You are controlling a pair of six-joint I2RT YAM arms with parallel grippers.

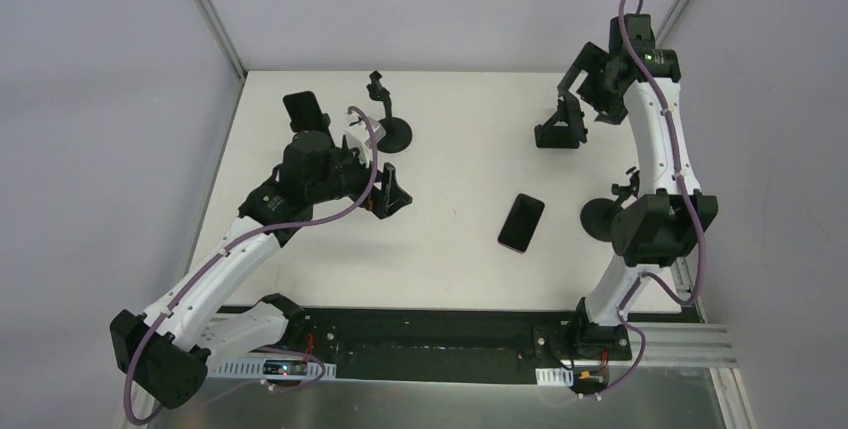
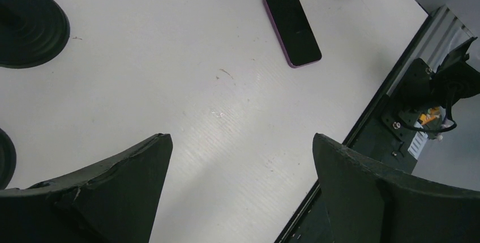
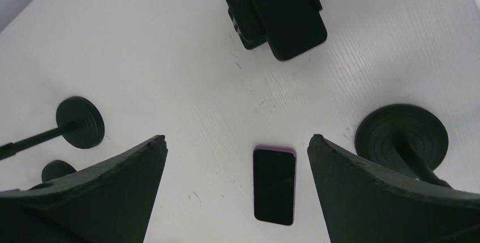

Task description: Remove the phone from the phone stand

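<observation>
At the table's back right, a dark slab that looks like a phone (image 3: 291, 16) leans on a black stand with a rectangular base (image 1: 557, 138). My right gripper (image 1: 581, 102) is above and just behind it, open and empty. A second phone (image 1: 521, 223), black with a purplish edge, lies flat on the table. Another dark slab (image 1: 303, 109), probably a phone, is raised at the back left, its support mostly hidden by my left arm. My left gripper (image 1: 389, 195) hangs open over the left-centre table, nothing between its fingers.
A round-based black stand (image 1: 396, 135) with an empty head stands behind the left gripper. Another round-based stand (image 1: 600, 219) is at the right, partly under my right arm. The table's middle is clear.
</observation>
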